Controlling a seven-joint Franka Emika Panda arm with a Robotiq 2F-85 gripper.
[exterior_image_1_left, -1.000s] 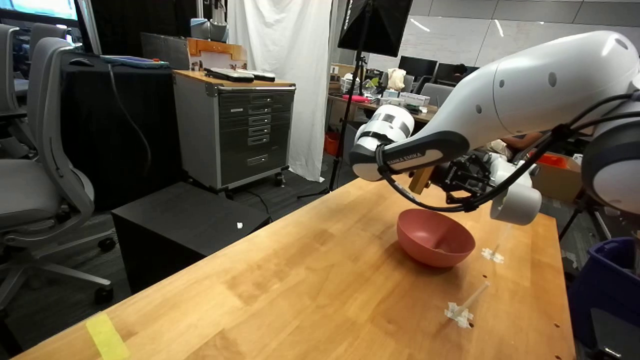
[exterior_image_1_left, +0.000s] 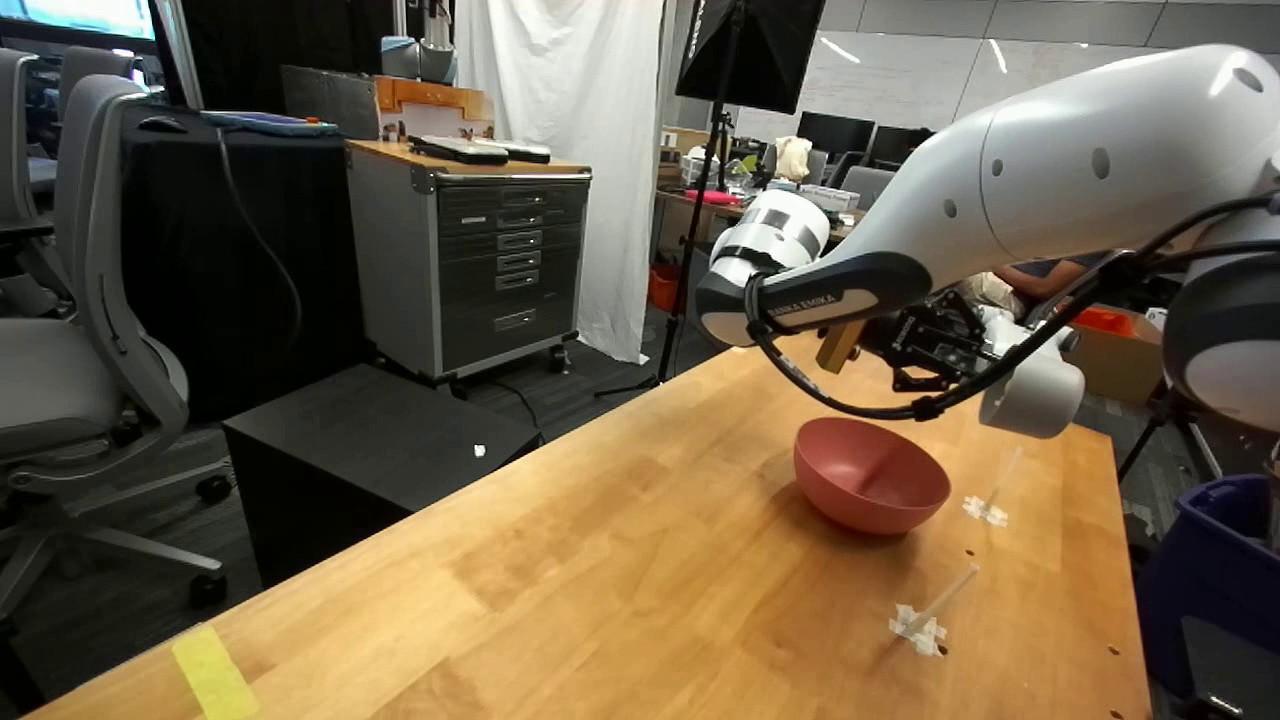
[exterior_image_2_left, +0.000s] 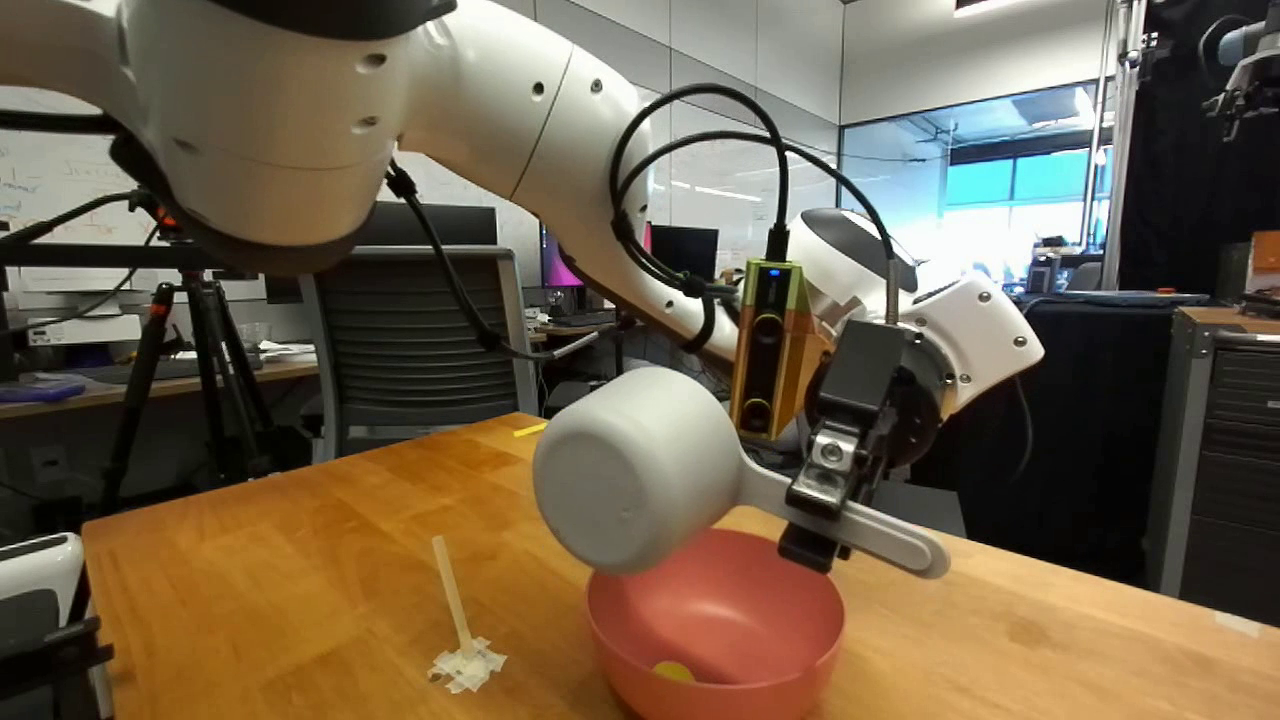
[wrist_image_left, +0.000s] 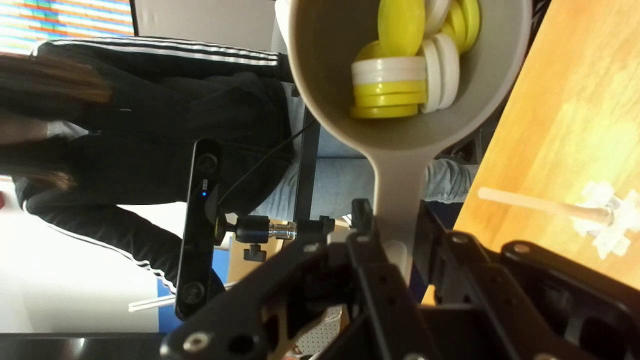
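Note:
My gripper is shut on the handle of a light grey scoop (exterior_image_2_left: 642, 468). In the wrist view the scoop's cup holds several yellow and white discs (wrist_image_left: 402, 78) stacked against its wall. A red bowl (exterior_image_2_left: 720, 600) rests on the table, and the scoop hangs tilted above its rim in the second exterior view. One yellow disc (exterior_image_2_left: 673, 671) shows inside the bowl; the near wall hides part of the bowl's floor. From the first exterior view the red bowl (exterior_image_1_left: 870, 480) stands below the scoop (exterior_image_1_left: 1038, 390).
Two thin upright sticks, a nearer stick (exterior_image_1_left: 948, 596) and a farther stick (exterior_image_1_left: 1005, 474), are taped to the table beside the bowl. Bare wood (exterior_image_1_left: 576, 564) stretches across the table's left side, with a yellow tape strip (exterior_image_1_left: 216, 672) near its edge.
The arm and the scoop have moved up slightly in the exterior view. The bowl has stayed in place, and the scoop is still held.

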